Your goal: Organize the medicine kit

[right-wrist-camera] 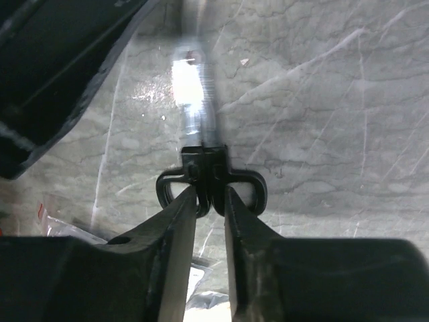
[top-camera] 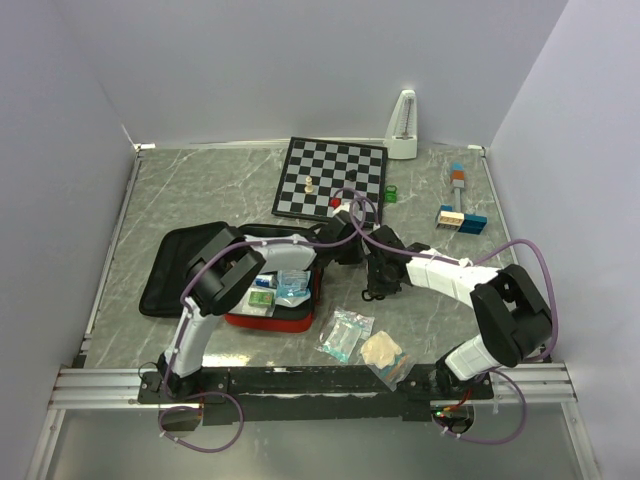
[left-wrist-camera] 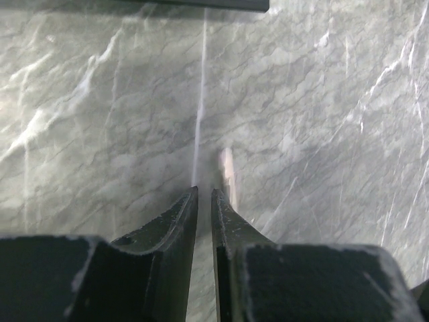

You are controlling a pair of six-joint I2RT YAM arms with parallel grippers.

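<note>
A pair of scissors with black handles (right-wrist-camera: 249, 177) and a pale, blurred blade end (right-wrist-camera: 191, 87) lies along the counter in the right wrist view. My right gripper is shut on the handles. In the left wrist view, a thin pale strip (left-wrist-camera: 228, 171) shows just beyond the fingers; I cannot tell what it is. My left gripper is slightly open, with a narrow gap between its tips. The medicine kit (top-camera: 270, 323), a red and black case, stands open at left, holding packets and a green box (top-camera: 261, 299), partly under my left arm.
Two clear packets, one with pale blue contents (top-camera: 344, 337) and one cream (top-camera: 381, 350), lie near the front edge. A chessboard (top-camera: 312, 165), a white metronome (top-camera: 403, 125) and a toy hammer (top-camera: 459, 205) stand behind. Counter at the far left is bare.
</note>
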